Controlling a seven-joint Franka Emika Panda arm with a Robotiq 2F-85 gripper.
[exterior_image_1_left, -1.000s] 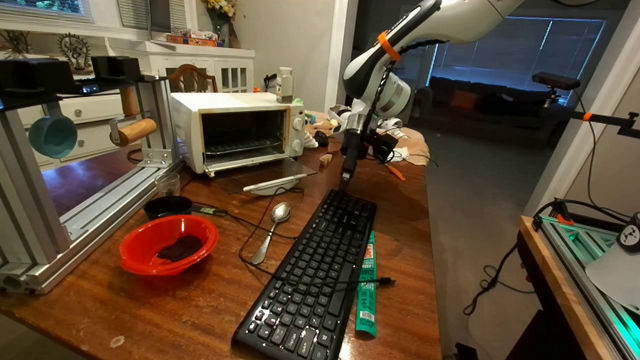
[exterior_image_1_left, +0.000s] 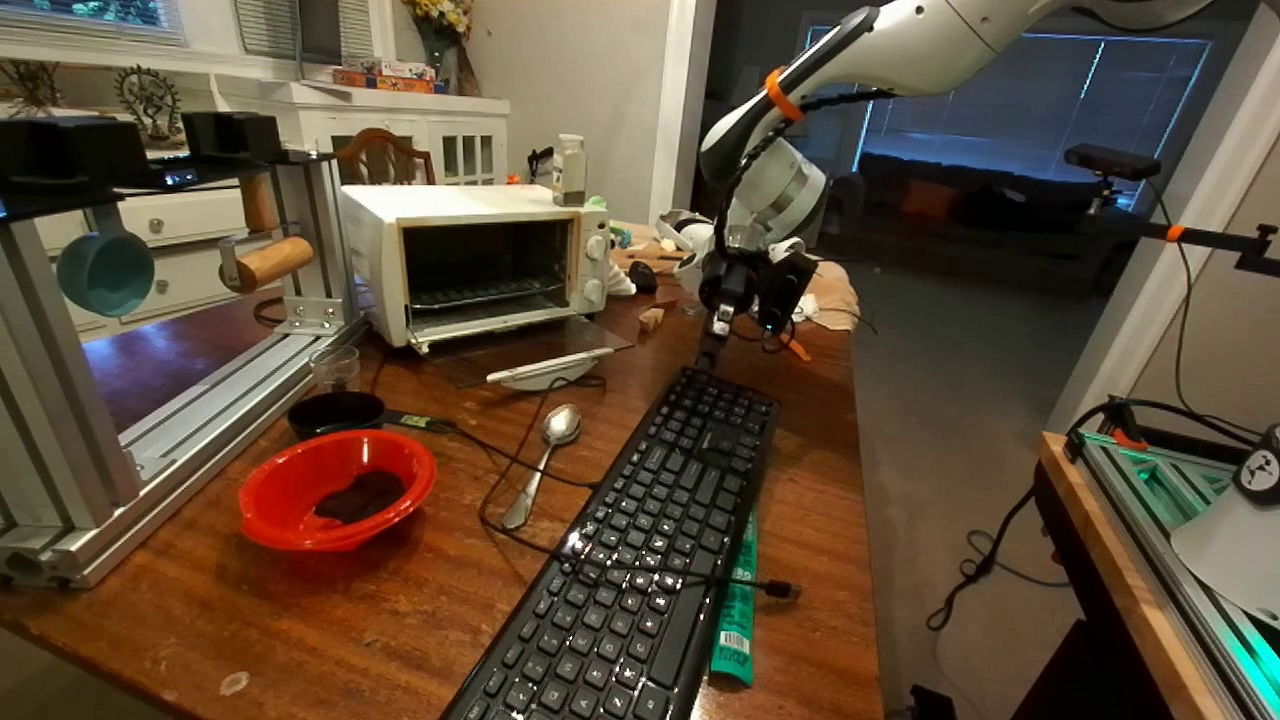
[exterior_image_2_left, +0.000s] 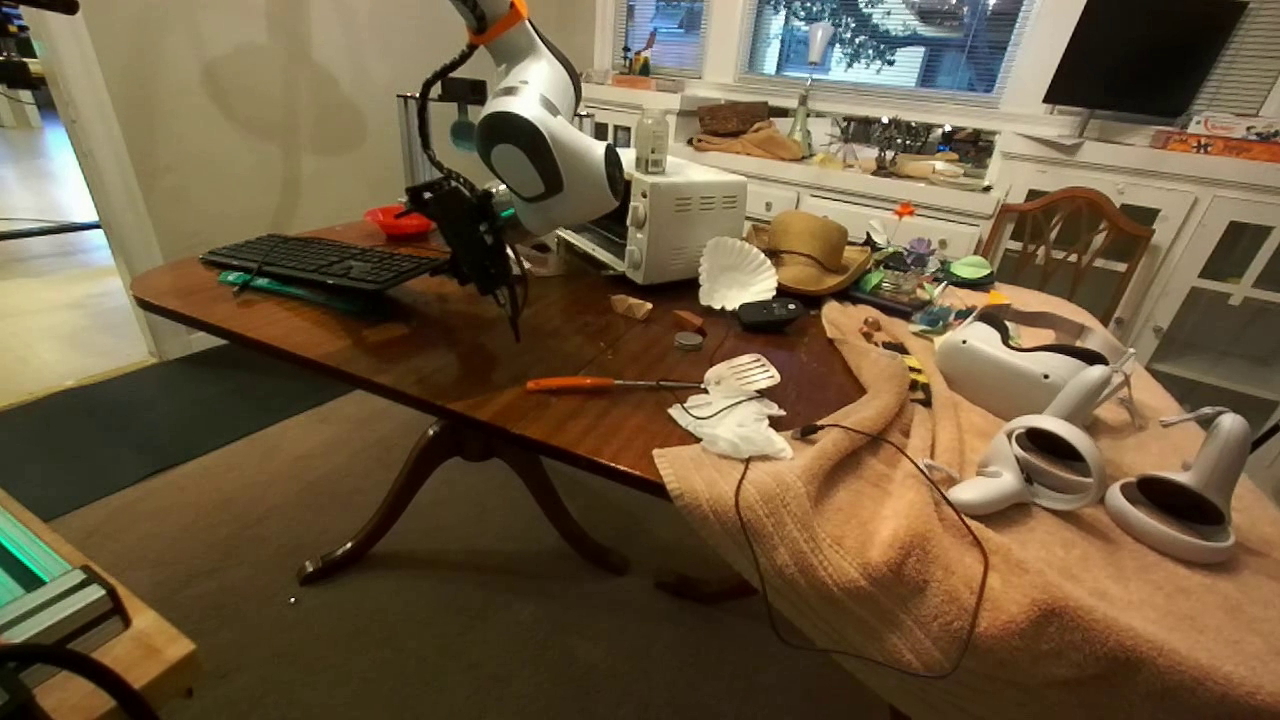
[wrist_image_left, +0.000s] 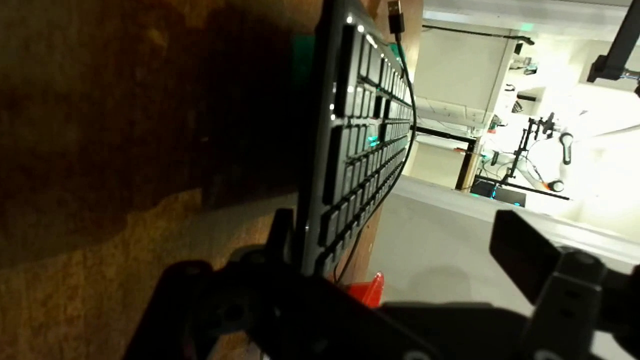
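A black keyboard (exterior_image_1_left: 624, 540) lies lengthwise along the table, its far end raised off the wood in exterior view 2. My gripper is at that raised end with its fingers wide apart. In the wrist view, one finger (wrist_image_left: 280, 234) sits against or just under the keyboard's edge; exact contact is hard to tell. The other finger (wrist_image_left: 525, 255) stands well clear of the keys. A green packet (exterior_image_1_left: 734, 624) shows partly from beneath the keyboard's right side. The keyboard's cable (exterior_image_1_left: 672, 574) crosses over the keys.
Left of the keyboard are a spoon (exterior_image_1_left: 546, 462), a red bowl (exterior_image_1_left: 270, 498) and a black pan (exterior_image_1_left: 336, 412). A white toaster oven (exterior_image_1_left: 468, 204) stands open behind them. An orange-handled spatula (exterior_image_2_left: 576, 384) lies on the table's other half. The table edge is close to the keyboard's right.
The gripper has turned and moved slightly right and up. The keyboard's far end has risen and shifted right, and its body now covers more of the green packet.
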